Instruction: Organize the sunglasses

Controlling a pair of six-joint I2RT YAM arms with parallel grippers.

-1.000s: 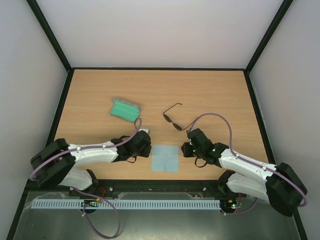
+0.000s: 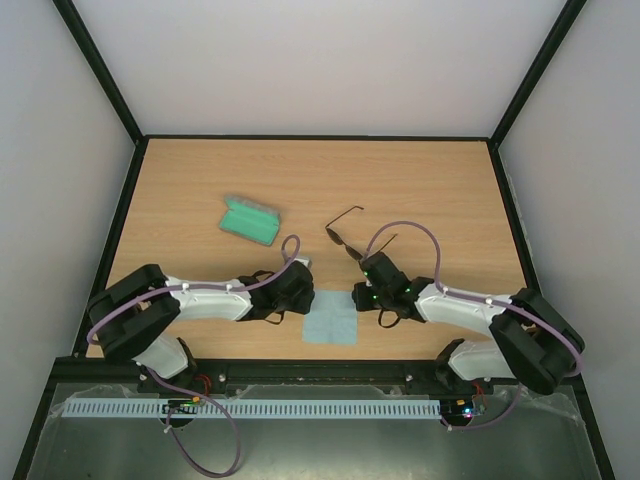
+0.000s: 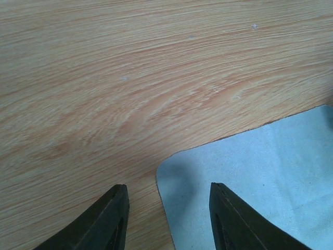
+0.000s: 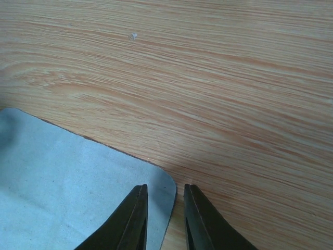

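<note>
The sunglasses (image 2: pixel 343 242) lie with their arms unfolded on the table, above the cloth in the top view. A green case (image 2: pixel 248 220) stands open to the upper left. The light blue cloth (image 2: pixel 330 325) lies flat near the front edge. My left gripper is open over the cloth's upper left corner, nothing between its fingers. At the upper right corner, my right gripper stands partly open, its narrower gap empty, with the cloth's edge beneath. Both corners look flat on the wood.
The wooden table (image 2: pixel 440 190) is clear at the back and right. Dark frame bars border it. In the top view the two arms face each other across the cloth with a small gap between.
Both grippers have moved inward over the cloth's corners, the left one to the right and the right one to the left. The sunglasses, case and cloth stay where they were.
</note>
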